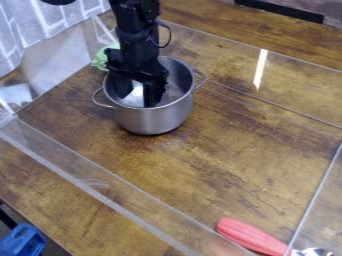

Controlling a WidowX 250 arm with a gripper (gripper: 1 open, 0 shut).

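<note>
A steel pot [150, 116] with wire side handles stands on the wooden table at the upper middle. My black gripper [136, 78] reaches down from the top into the pot's mouth. Its fingertips are dark against the pot's interior, so whether they are open or hold anything cannot be made out. A small green object [100, 58] is partly hidden behind the arm and pot at the left.
Clear plastic walls edge the table [227, 160]. A spoon or tool with a red handle [247, 235] lies at the bottom right, and a blue object [19, 243] at the bottom left. The table's middle and right are bare.
</note>
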